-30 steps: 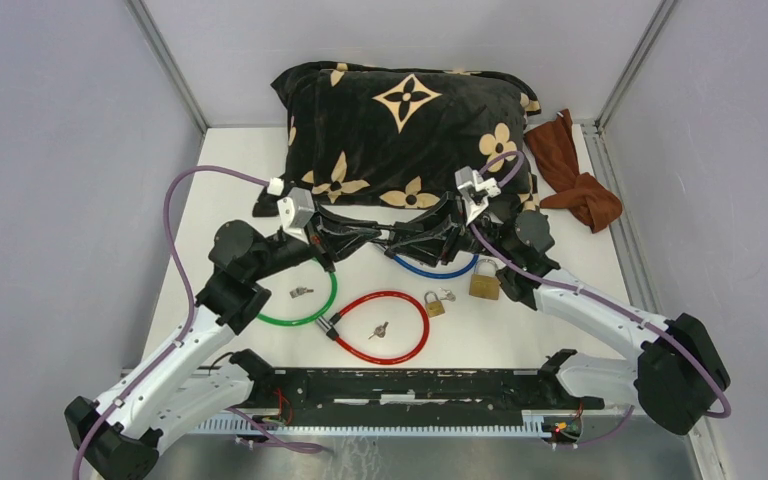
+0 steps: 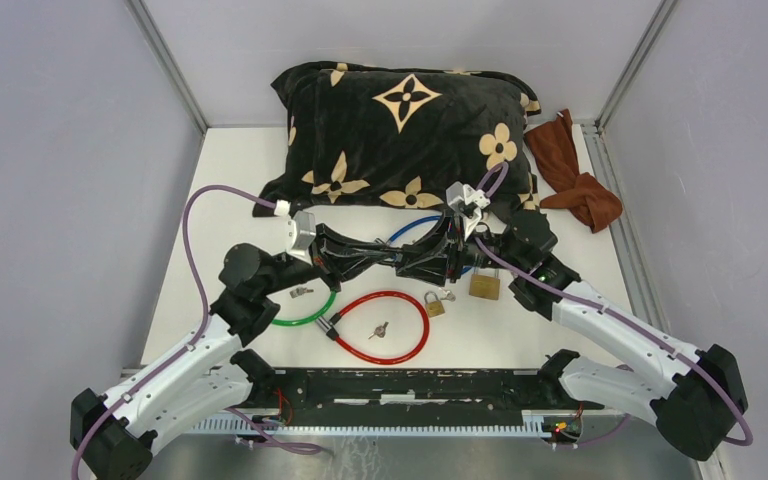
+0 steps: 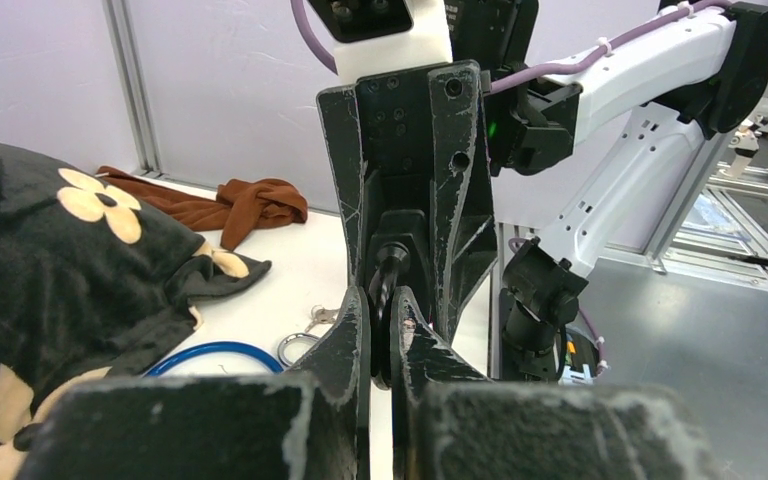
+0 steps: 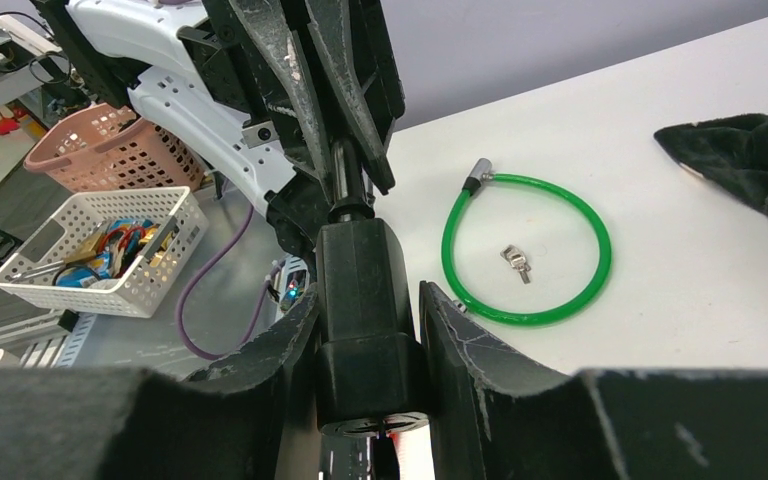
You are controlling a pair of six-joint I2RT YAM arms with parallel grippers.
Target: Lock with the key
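Note:
A black lock (image 4: 365, 280) with a boxy body and a round lower end face hangs above the table between both arms. My left gripper is shut on its black shackle (image 3: 385, 270). Around the lock's body stands my right gripper, its fingers (image 4: 480, 370) part open on either side. In the top view the two grippers meet over the table's middle and mostly hide the lock. I cannot make out a key at it. Loose keys lie on the table: one (image 2: 380, 330) inside the red cable lock (image 2: 426, 320), another (image 4: 517, 262) inside the green cable lock (image 4: 608, 250).
A blue cable lock (image 3: 220, 350) lies partly under the arms. Brass padlocks, one small (image 2: 434, 306) and one larger (image 2: 484, 286), rest to its right. A dark patterned cushion (image 2: 410, 130) and a brown cloth (image 2: 580, 190) fill the back. Clear table lies at the front left and right.
Both arms have come lower and nearer the front over the last second.

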